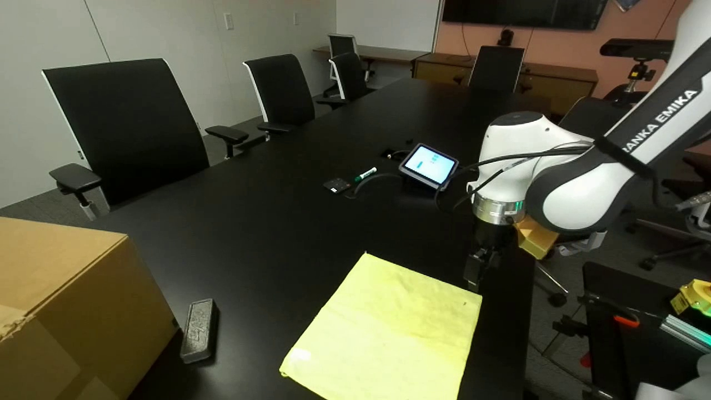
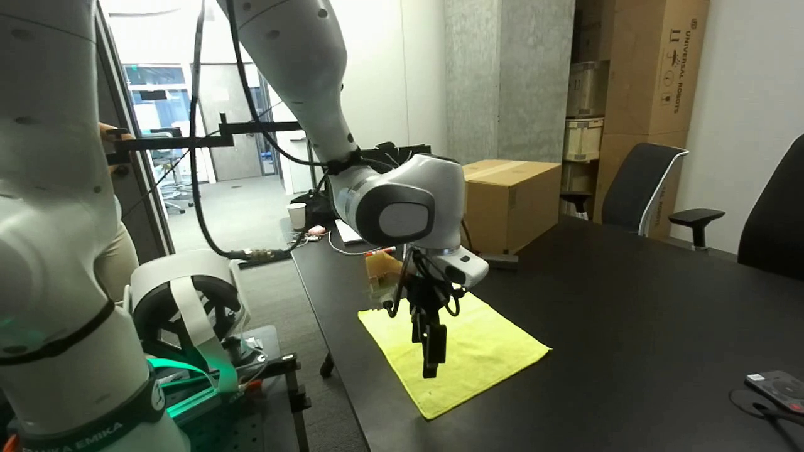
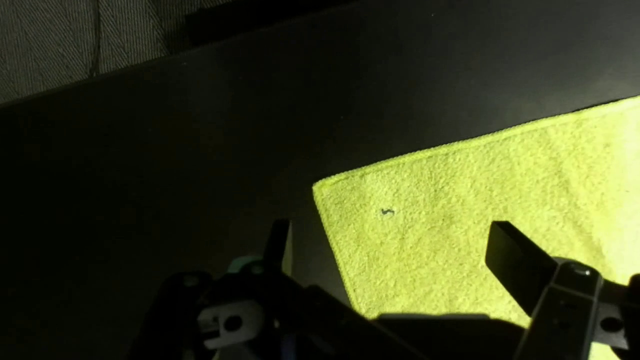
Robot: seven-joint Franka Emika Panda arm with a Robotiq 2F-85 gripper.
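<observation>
A yellow cloth (image 1: 393,326) lies spread flat on the black table, one corner close to my gripper (image 1: 476,283). In the second exterior view, the gripper (image 2: 431,369) points downward in front of the cloth (image 2: 490,350). From the wrist, my gripper is open, its fingers wide apart with nothing held between them. One finger (image 3: 519,264) appears over the cloth (image 3: 468,210), while the other finger (image 3: 279,246) appears over bare table. The cloth's corner and a small dark mark show between them; the exact height above it is hard to tell.
A cardboard box (image 1: 73,313) and a dark eraser-like block (image 1: 199,330) sit left of the cloth. Farther back are a tablet (image 1: 430,165), a green marker (image 1: 366,174) and a small black device (image 1: 336,185). The table between is clear.
</observation>
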